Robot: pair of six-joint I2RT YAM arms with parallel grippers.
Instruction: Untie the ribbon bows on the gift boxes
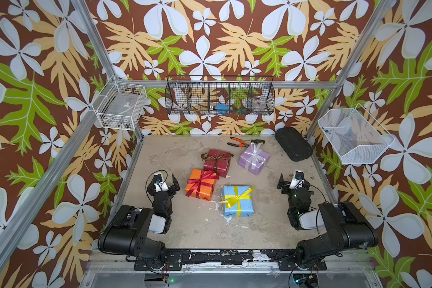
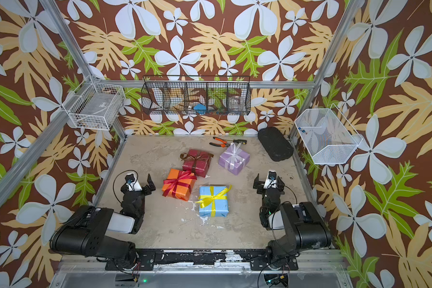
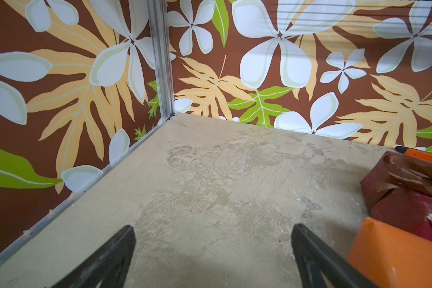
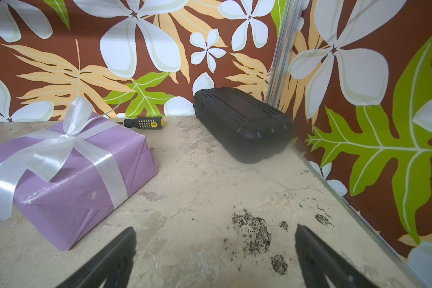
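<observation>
Four tied gift boxes sit mid-table: orange with red ribbon (image 1: 200,184) (image 3: 398,254), dark red with brown ribbon (image 1: 217,162) (image 3: 403,201), lavender with white bow (image 1: 253,159) (image 4: 81,182), and light blue with yellow bow (image 1: 237,200) (image 2: 213,201). My left gripper (image 1: 163,178) is open and empty, left of the orange box. My right gripper (image 1: 290,180) is open and empty, right of the blue and lavender boxes. In both wrist views only bare table lies between the fingers.
Orange-handled pliers (image 1: 236,143), a screwdriver (image 4: 144,122) and a black case (image 1: 292,143) lie at the back. Wire baskets (image 1: 122,105) hang on the frame round the table, with a white mesh one (image 1: 350,134) at right. The back left and front middle are clear.
</observation>
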